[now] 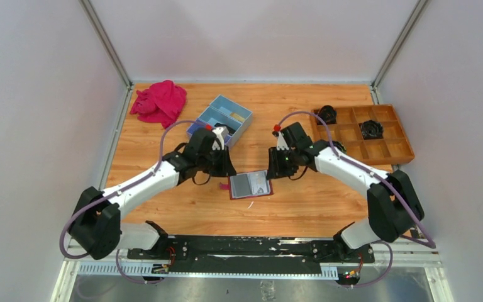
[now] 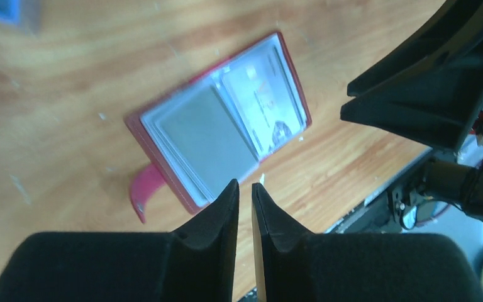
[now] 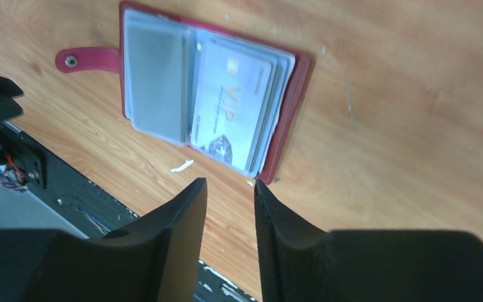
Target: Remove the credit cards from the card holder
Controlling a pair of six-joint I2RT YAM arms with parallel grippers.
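The card holder [image 1: 241, 185] lies unfolded on the table, with a red cover and clear sleeves. On its right side, a white VIP card [image 3: 227, 94] shows through the sleeve; the left sleeve [image 3: 157, 82] looks grey. Its pink snap strap [image 3: 88, 60] sticks out to the left. My left gripper is over the holder's left edge, slightly open and empty. From the right, my right gripper hovers close to the holder's right edge, part open with nothing between its fingers. Both grippers are apart from the holder.
A blue-grey box [image 1: 246, 119] with compartments stands behind the left gripper. Pink cloth [image 1: 163, 104] is heaped at the back left. A wooden divided tray [image 1: 387, 151] holds black coils at the right. Free table surrounds the holder's front.
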